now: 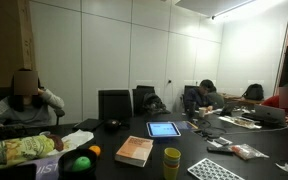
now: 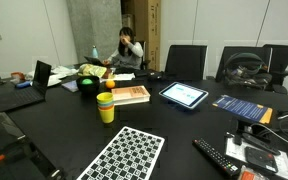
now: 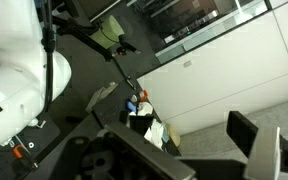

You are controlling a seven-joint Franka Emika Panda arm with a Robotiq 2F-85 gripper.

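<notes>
My gripper is open in the wrist view, its dark fingers spread apart with nothing between them. It points out over the room and a white wall, away from the tabletop objects. Neither exterior view shows the gripper. On the black table stand yellow stacked cups [image 1: 171,163], which look yellow and green in the second exterior view. Behind them lies an orange-covered book [image 1: 135,150], and a lit tablet [image 1: 164,129] is farther back. A white board with a dark dot grid [image 2: 122,157] lies flat at the front.
A black bowl [image 1: 77,162], an orange fruit [image 1: 95,150] and a colourful bag [image 1: 20,149] crowd the left. A black remote-like bar [image 2: 216,157], cables and packets lie on the right. Seated people are around the table. Bare tabletop [image 2: 174,130] shows between cups and remote.
</notes>
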